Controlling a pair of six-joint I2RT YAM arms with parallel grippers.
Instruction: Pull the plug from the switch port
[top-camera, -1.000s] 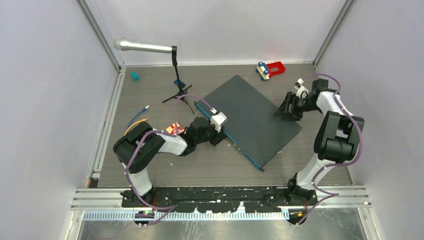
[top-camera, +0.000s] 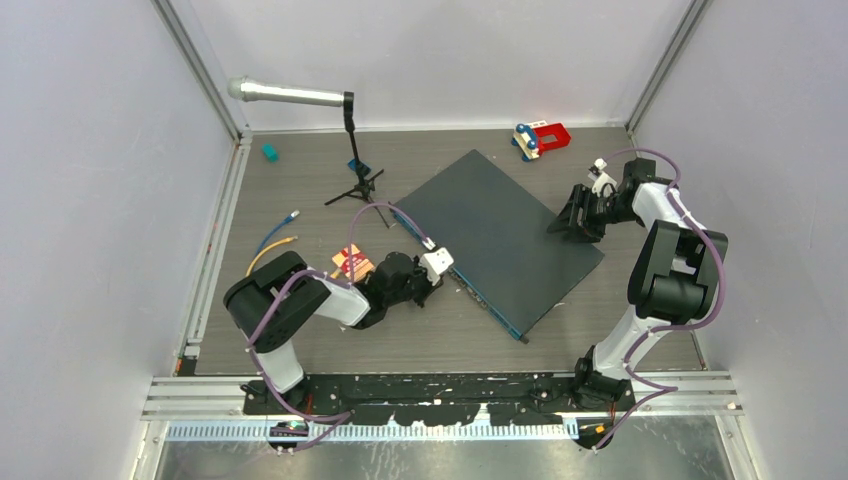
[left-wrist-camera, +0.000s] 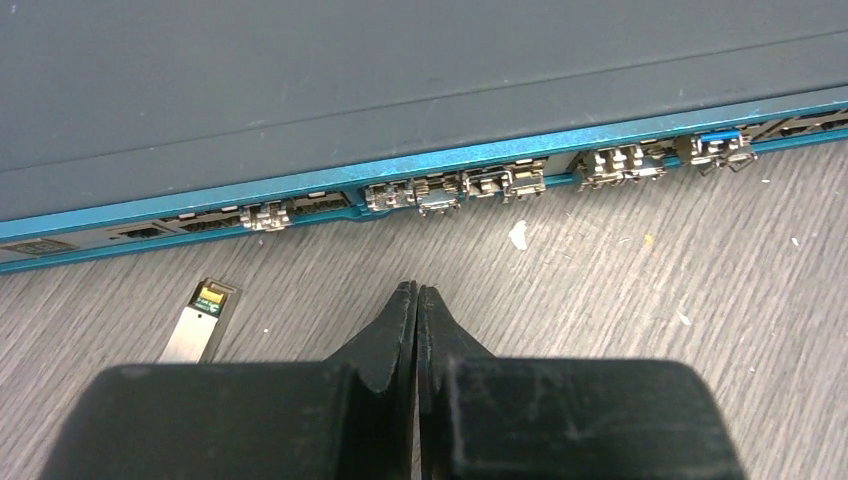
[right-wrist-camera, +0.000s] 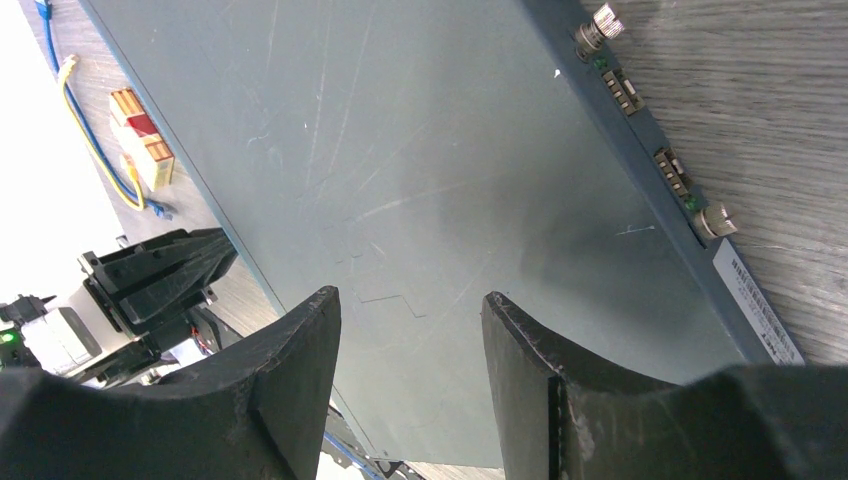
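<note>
The dark flat switch lies diagonally on the table, its blue front edge toward my left arm. Along that front sit several metal port fittings. A loose metal module lies on the table in front of the ports. My left gripper is shut with nothing between its fingers, just short of the port row. My right gripper is part open over the right side of the switch, with nothing between its fingertips.
Blue and yellow cables and a small box lie left of the switch. A tripod stand stands behind them, a red toy at the back. Bare table shows in front.
My left gripper and wrist have shifted slightly toward the front of the table, away from the switch's edge. The right arm and switch have stayed still.
</note>
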